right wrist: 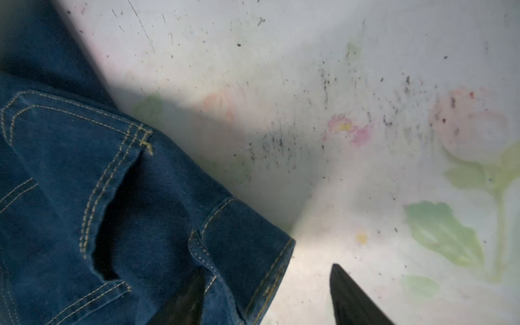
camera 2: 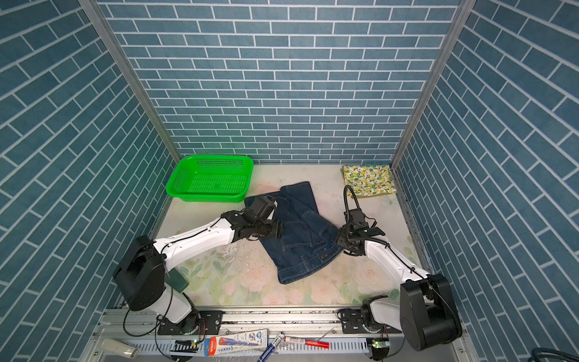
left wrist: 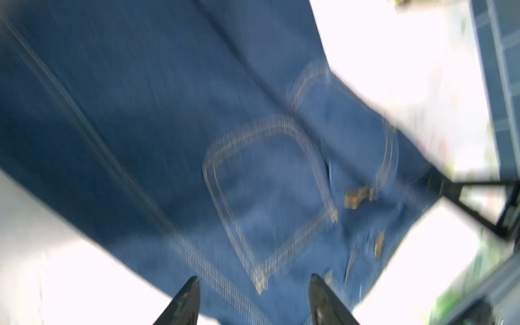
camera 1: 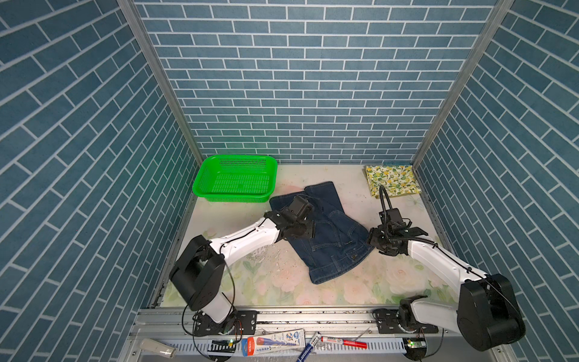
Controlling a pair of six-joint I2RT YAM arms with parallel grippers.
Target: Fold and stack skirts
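Observation:
A dark blue denim skirt lies spread at a slant on the table, with stitched pockets showing and its near-right corner bunched. My left gripper is open above its left part, nothing between its fingers. Beside the skirt's right corner is my right gripper; its fingers stand apart, with the folded denim corner reaching between them in the right wrist view. Contact there cannot be made out. At the back right rests a folded cloth with a yellow lemon pattern.
An empty green basket stands at the back left. Bare table shows in front of the skirt and to its right. Markers and a packaged item lie on the front rail, outside the table.

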